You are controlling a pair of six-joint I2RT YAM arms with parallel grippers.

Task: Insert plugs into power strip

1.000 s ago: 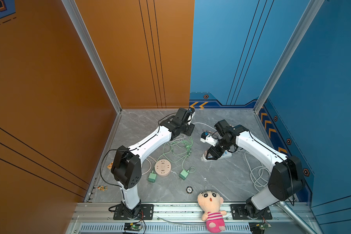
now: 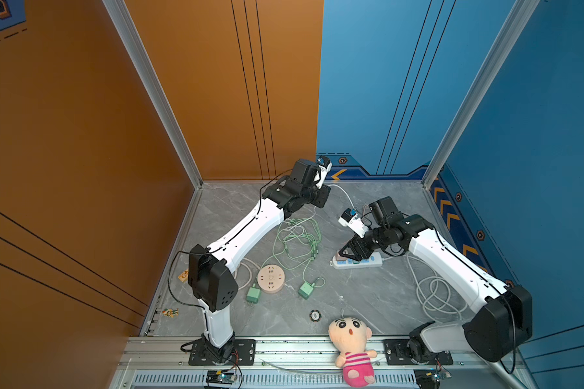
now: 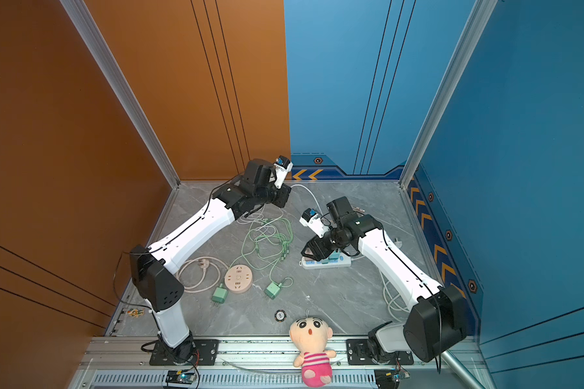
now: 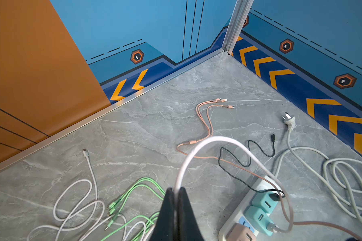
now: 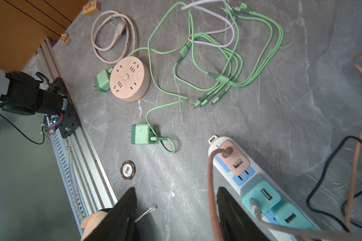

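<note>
The white power strip [image 5: 218,141] lies on the grey table in the right wrist view. Seated in it are a pink adapter [image 5: 232,157] and two teal adapters [image 5: 258,192]. A white cable [image 4: 218,138] loops from one teal adapter up to my left gripper, which is shut on it above the table. My right gripper stands open over the strip's near end, nothing gripped between its fingers. The pink adapter's cable [image 5: 210,176] runs down past its right finger. Two green adapters [image 5: 142,134] [image 5: 103,80] lie loose on the table.
A round pink socket [image 5: 129,78] and tangled green cables [image 5: 239,83] lie left of the strip. A loose grey-white plug [image 4: 288,121] with coiled cable is at right. A plush doll [image 2: 349,337] sits at the front edge. The back table is mostly clear.
My left gripper has risen and shifted slightly right, lifting the white cable into a higher loop. My right arm has swung outward and its gripper has moved slightly up off the strip's pink adapter.
</note>
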